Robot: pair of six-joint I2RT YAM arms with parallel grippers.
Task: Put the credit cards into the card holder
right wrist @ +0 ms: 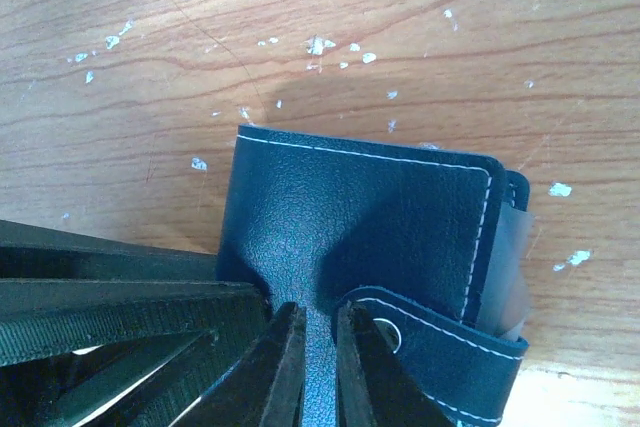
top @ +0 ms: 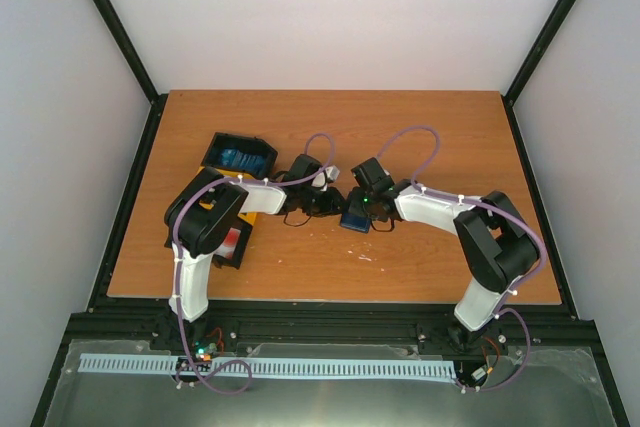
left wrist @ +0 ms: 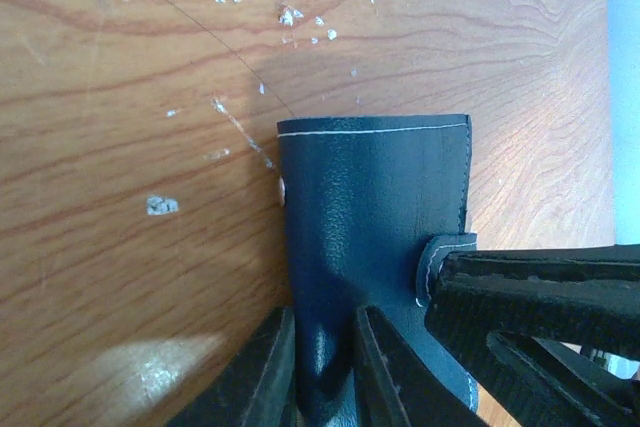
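Observation:
The dark blue card holder (top: 355, 222) lies on the table between the two arms. My left gripper is shut on its long side, as the left wrist view shows. A strap (right wrist: 440, 352) with white stitching and a round snap crosses the holder in the right wrist view. Clear plastic sleeves (right wrist: 512, 267) show along the holder's right edge. My right gripper is partly open over the holder, its right fingertip at the strap's end. The lower part of the holder is out of both wrist views.
At the left of the table stand a black box (top: 264, 145) with blue contents and a second black box (top: 238, 259) holding something red and white, partly covered by the left arm. Bare table lies behind and in front of the grippers.

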